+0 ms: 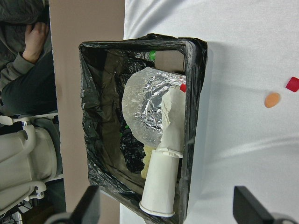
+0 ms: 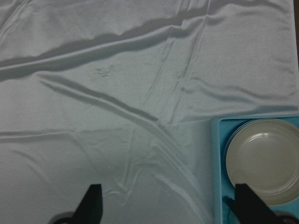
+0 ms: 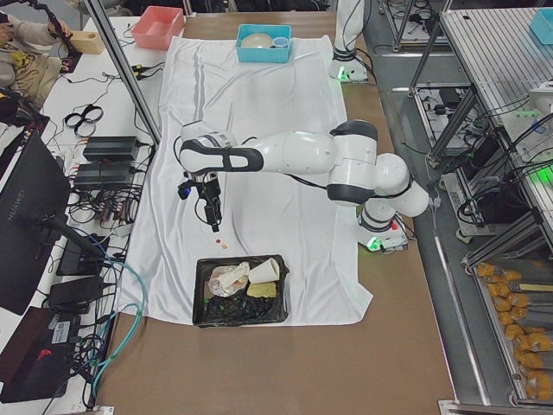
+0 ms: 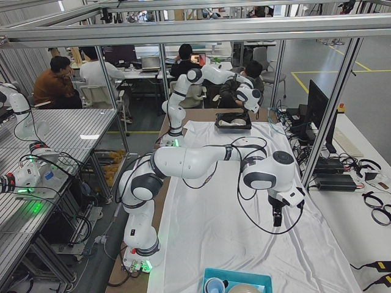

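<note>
A black bin (image 3: 202, 294) lined with a bag sits at the near end of the white cloth. In the left wrist view it holds a foil-lined round container (image 1: 140, 112), white crumpled paper (image 1: 172, 112), a white cup (image 1: 159, 186) and something yellow. A small red piece (image 1: 292, 84) and an orange oval (image 1: 272, 100) lie beside it. My left gripper hangs above, fingers apart and empty. My right gripper is open over the cloth beside a blue tray (image 2: 217, 163) with a plate (image 2: 264, 161).
The middle of the cloth (image 3: 251, 104) is largely clear. A pink box (image 3: 159, 28) stands at the back left. Cables and equipment line the left side table; metal frame posts rise beside the work surface.
</note>
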